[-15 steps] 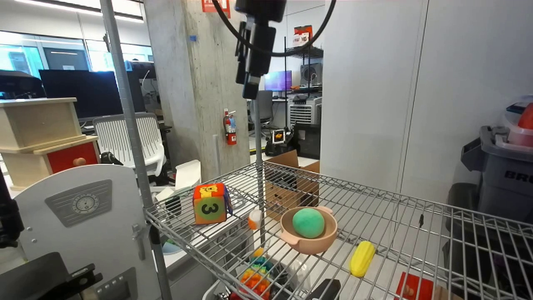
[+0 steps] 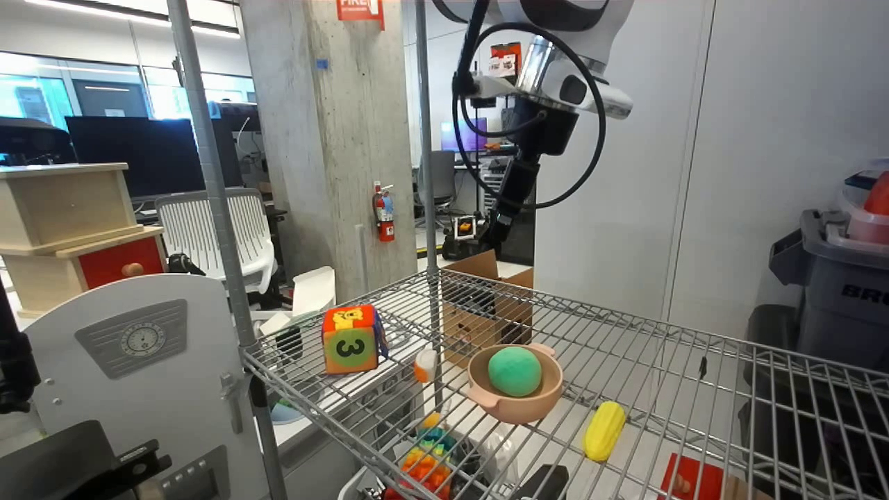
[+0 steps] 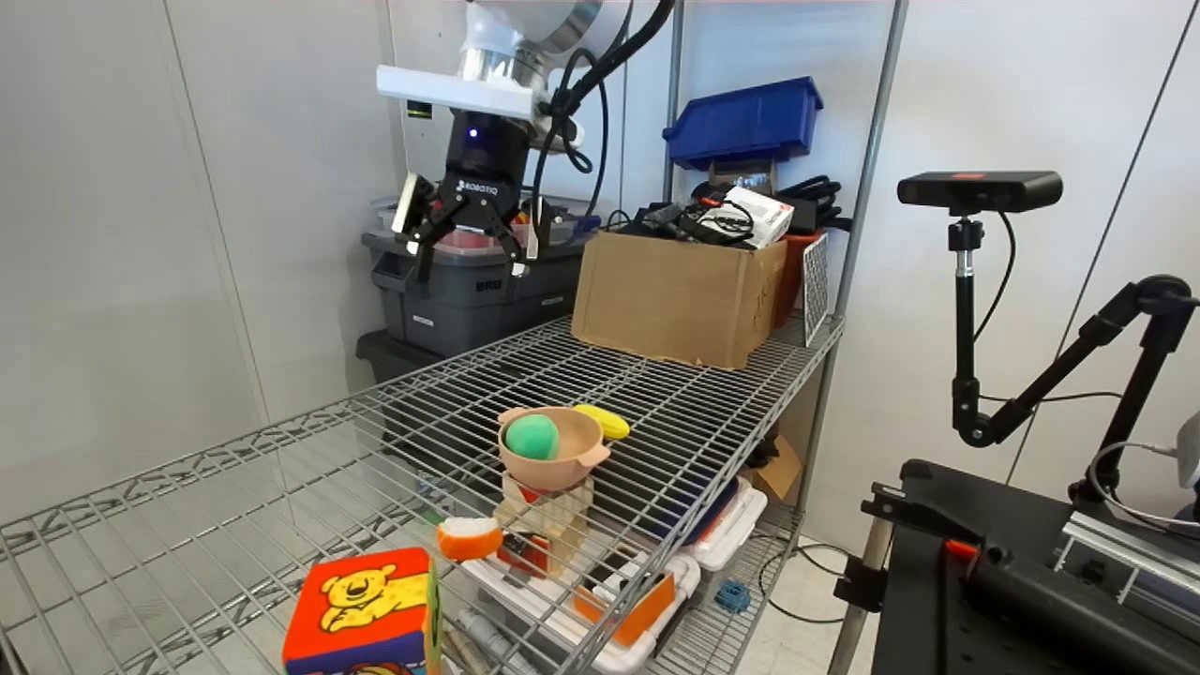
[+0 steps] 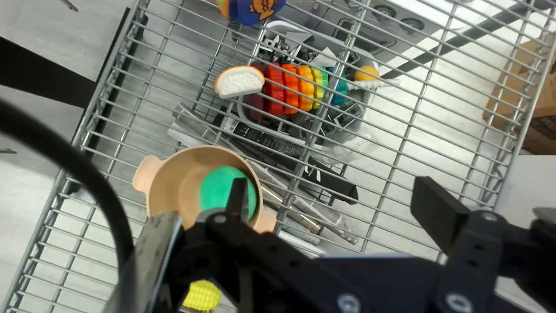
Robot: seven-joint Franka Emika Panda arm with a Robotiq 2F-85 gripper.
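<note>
Above the wire shelf hangs my gripper (image 3: 470, 266), its two fingers wide apart with empty air between them; the wrist view also shows the gripper open. Below it on the shelf stands a peach bowl (image 2: 514, 407) with two handles, holding a green ball (image 2: 514, 371). In the wrist view, one finger partly covers the ball (image 4: 221, 185) and the bowl's rim. A yellow corn-like toy (image 2: 604, 430) lies beside the bowl. An orange-and-white piece (image 3: 469, 538) and a colourful soft cube (image 3: 366, 613) rest farther along the shelf.
A cardboard box (image 3: 664, 292) full of items occupies one end of the wire shelf (image 2: 658, 333). Metal posts (image 2: 218, 179) rise at the shelf's corners. Bins and toys seen through the wires sit below. Much of the shelf around the bowl is bare.
In exterior view 1 the arm and gripper have moved right and lower, with more of the arm now in view. The bowl, ball, yellow toy and cube have stayed put.
</note>
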